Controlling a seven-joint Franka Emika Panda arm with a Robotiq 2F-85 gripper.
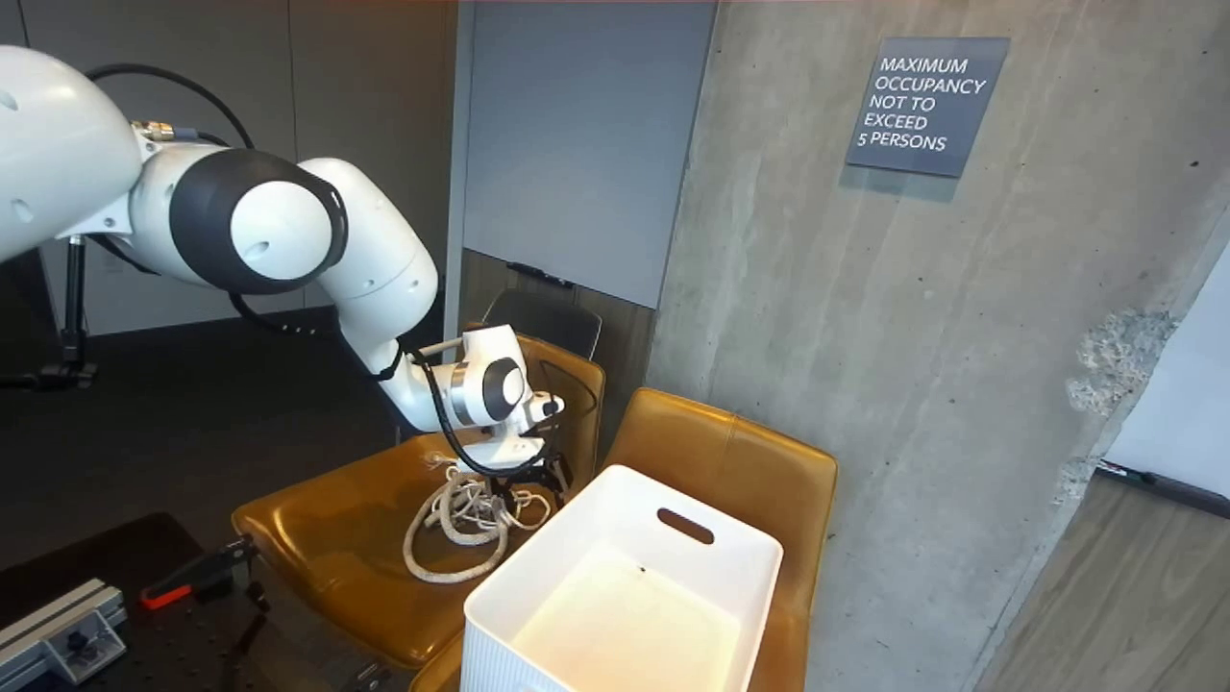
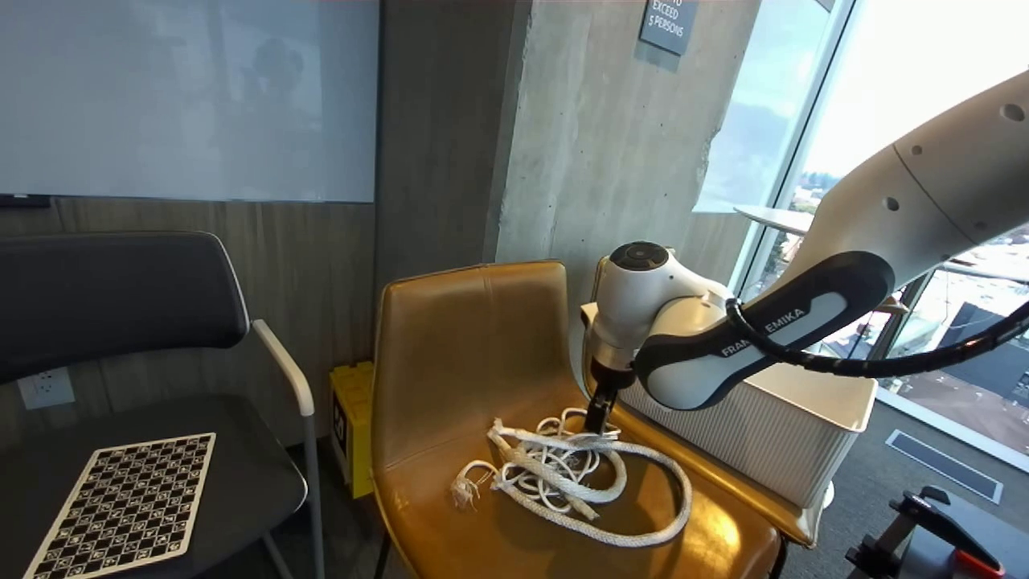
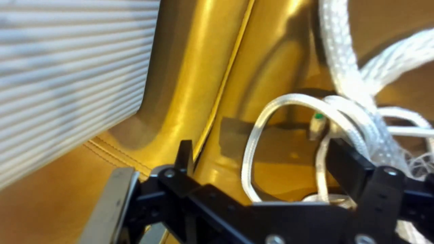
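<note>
A tangle of white rope (image 1: 412, 546) lies on the brown chair seat. In exterior view 2 its thick rope (image 2: 627, 540) curves round thinner cords, and one end is frayed. My gripper is down at the tangle with its fingers wide apart. A loop of thin cord (image 3: 245, 168) stands in the gap between the fingers, not clamped. The right finger (image 3: 348, 164) is close against the cords, partly over them; the left finger (image 3: 185, 156) is over bare leather. The gripper's lower end (image 2: 600, 410) appears at the rope's far side in exterior view 2.
An empty white bin (image 1: 623, 490) stands on the neighbouring brown chair, its ribbed wall (image 3: 73, 73) close by the gripper's left. The chair backrest (image 2: 473, 357) rises behind the rope. A black chair (image 2: 125, 309) with a patterned board stands farther left.
</note>
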